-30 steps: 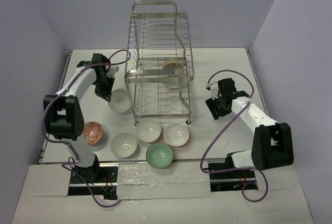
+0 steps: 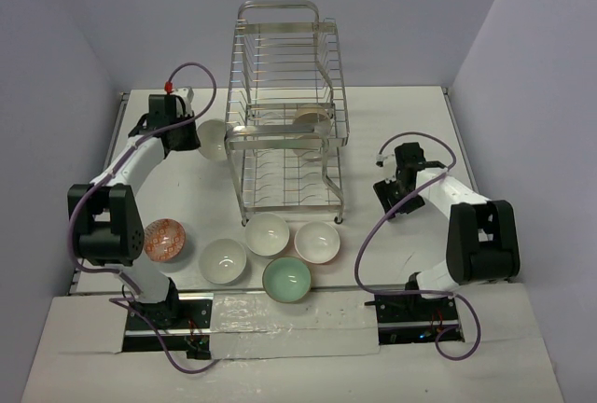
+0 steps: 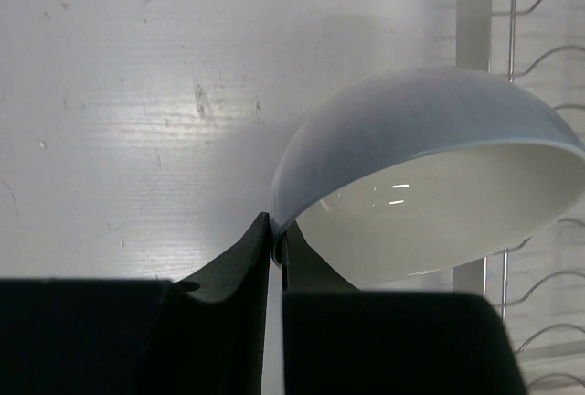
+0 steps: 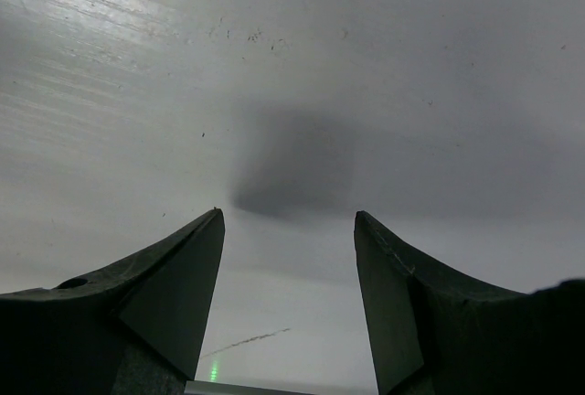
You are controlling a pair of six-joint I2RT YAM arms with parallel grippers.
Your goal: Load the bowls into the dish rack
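Note:
My left gripper is shut on the rim of a white bowl (image 3: pixel 430 198), held tilted beside the left side of the dish rack (image 2: pixel 284 207). A beige bowl (image 2: pixel 312 121) sits inside the rack, partly behind its bars. On the table in front stand several white bowls (image 2: pixel 267 233), a green bowl (image 2: pixel 286 280) and an orange patterned bowl (image 2: pixel 164 240). My right gripper is open over bare table to the right of the rack, with nothing between its fingers.
The table (image 2: pixel 392 244) is clear right of the rack. Walls border it at left, right and back. The bowls crowd the front middle and front left, close to the rack's front feet.
My left gripper has moved toward the back with the white bowl, along the rack's left side. The right arm has shifted only slightly.

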